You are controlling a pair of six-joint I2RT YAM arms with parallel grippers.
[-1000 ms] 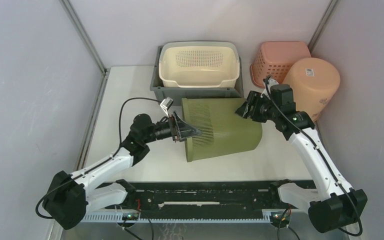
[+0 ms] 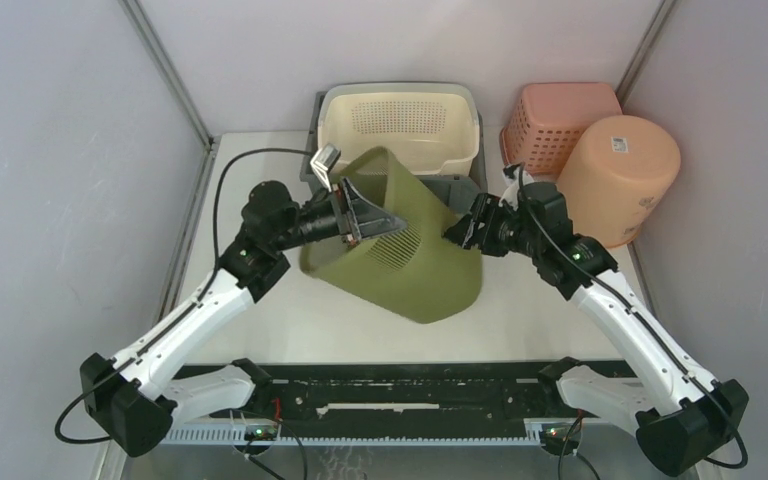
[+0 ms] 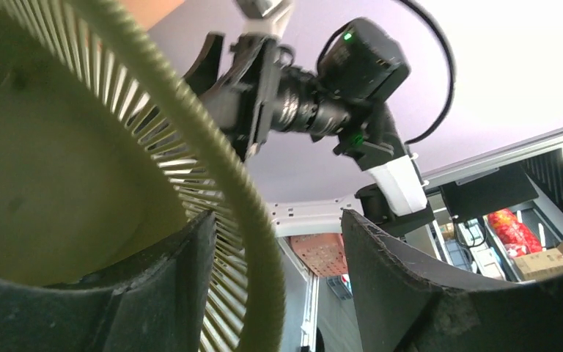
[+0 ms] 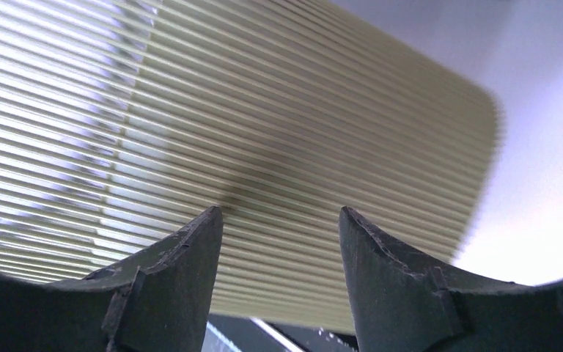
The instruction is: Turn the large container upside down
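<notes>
The large olive-green container (image 2: 430,280) is tilted on a slant over the middle of the table, its opening toward the upper left. My left gripper (image 2: 365,225) is at its upper left rim; in the left wrist view the slatted rim (image 3: 245,242) runs between the part-open fingers, and whether they grip it I cannot tell. My right gripper (image 2: 465,228) is at the container's right side; in the right wrist view its fingers stand apart in front of the slatted wall (image 4: 278,169), blurred.
A cream basket (image 2: 397,110) in a grey bin (image 2: 450,188) stands at the back. A pink basket (image 2: 560,110) and a peach container (image 2: 615,175) fill the back right. The table's left and front are clear.
The container has gone from lying sideways to tilted, its left end swung up and back. My left gripper has moved toward the back; the right one has shifted slightly leftward and toward the front.
</notes>
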